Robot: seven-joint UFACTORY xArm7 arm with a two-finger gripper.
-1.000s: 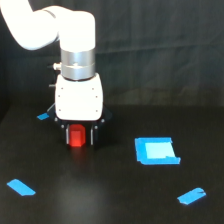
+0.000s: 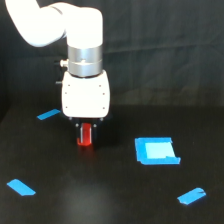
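A small red object [image 2: 84,140] is in the left half of the camera view, directly beneath the white arm. My gripper [image 2: 86,128] points downward over it, its dark fingers hard to make out against the black background. The red object shows between and below the fingers. Whether they press on it, and whether it touches the table, cannot be told. The upper part of the object is partly hidden by the gripper.
To the right lies a pale square [image 2: 159,150] bordered with blue tape. Separate blue tape strips mark the dark table at front left [image 2: 21,187], front right [image 2: 191,196] and back left [image 2: 48,114]. The front middle is clear.
The arm and gripper have shifted slightly to the right. The red object also appears a little farther right and looks narrower than before.
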